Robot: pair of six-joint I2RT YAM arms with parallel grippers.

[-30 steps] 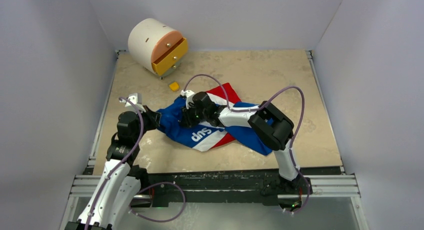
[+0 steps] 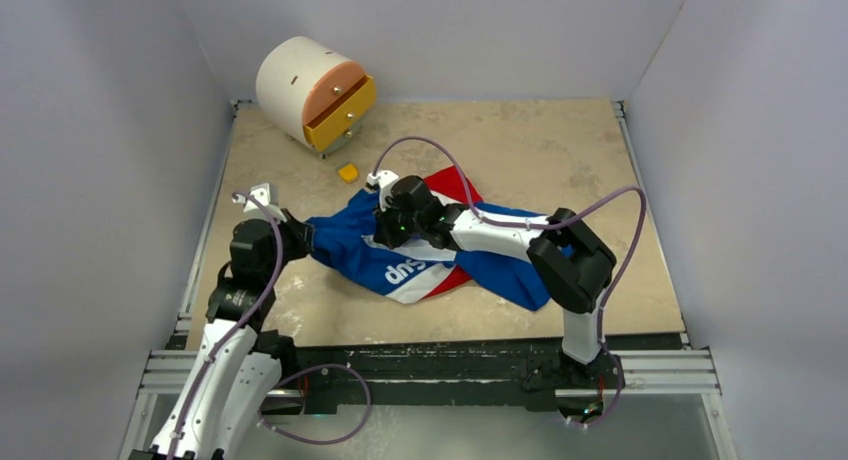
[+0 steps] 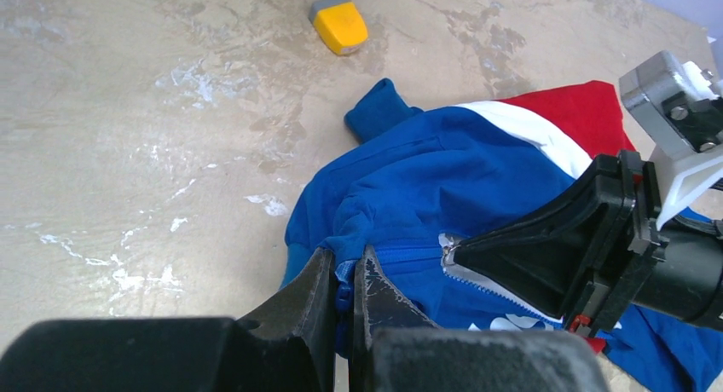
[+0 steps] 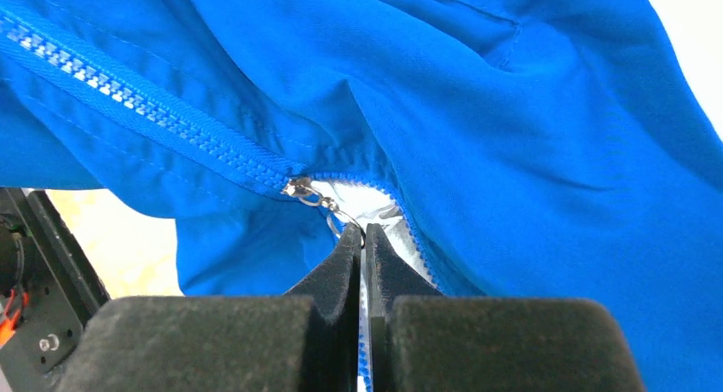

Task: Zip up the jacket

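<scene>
The blue, white and red jacket (image 2: 375,270) lies spread over the table. My left gripper is shut on bunched blue fabric at the zipper's end, at the jacket's left side. In the right wrist view, the joined zipper teeth (image 4: 128,98) run from the upper left to a metal slider (image 4: 297,187). Past the slider the two toothed edges part around white lining (image 4: 358,200). A thin wire pull (image 4: 328,204) hangs from the slider to the tips of my right gripper, which is shut on its end.
A small yellow block (image 2: 348,172) rests behind the jacket. Further back stands a white rounded cabinet (image 2: 300,75) with a yellow drawer (image 2: 340,115) pulled out. The table's right back is clear.
In the top view my right gripper has shifted right along the jacket, away from the left one. The left gripper has edged slightly left, drawing the fabric with it.
</scene>
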